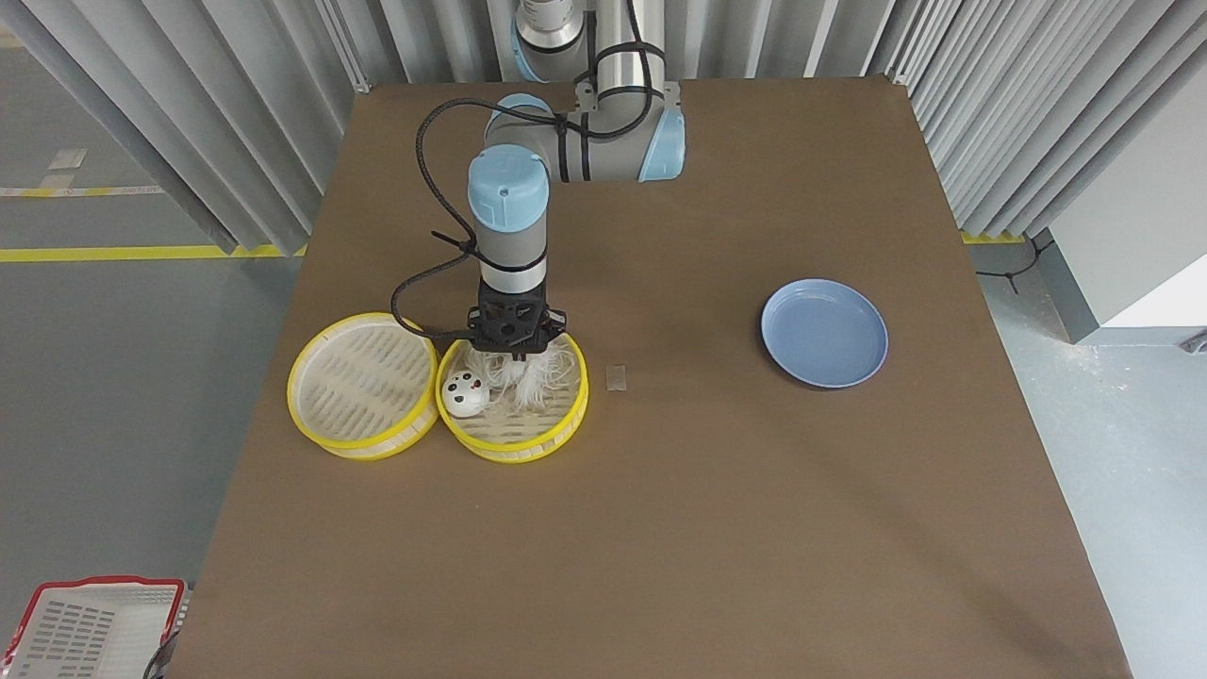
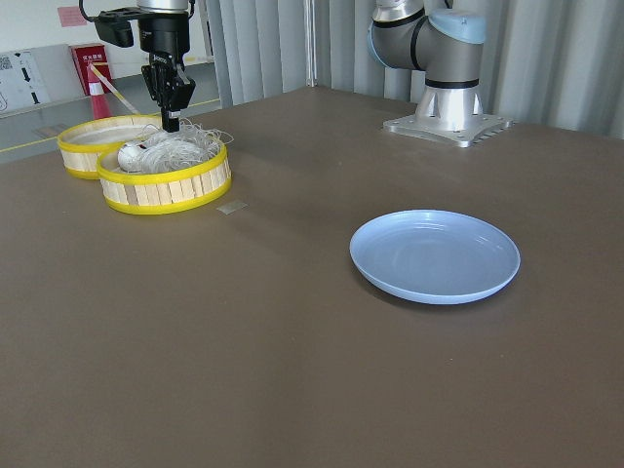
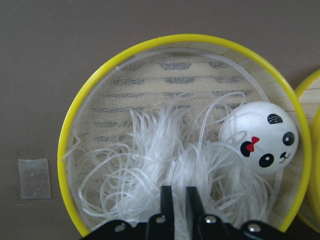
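Note:
My gripper points down over a yellow-rimmed basket (image 1: 516, 447) holding a tangle of white translucent strands (image 3: 155, 145) and a white panda-faced ball (image 3: 259, 137). Its fingers sit over the strands in the wrist view, with a narrow gap between them; whether strands are caught there I cannot tell. In the left view the fingertips (image 2: 171, 124) are at the top of the pile. The ball lies at the basket's side, beside the second basket.
An empty yellow-rimmed basket (image 1: 357, 379) touches the first on the left. A blue plate (image 1: 825, 333) lies on the right of the brown table (image 1: 702, 532), with bare surface between. A small translucent patch (image 1: 617, 378) is beside the basket.

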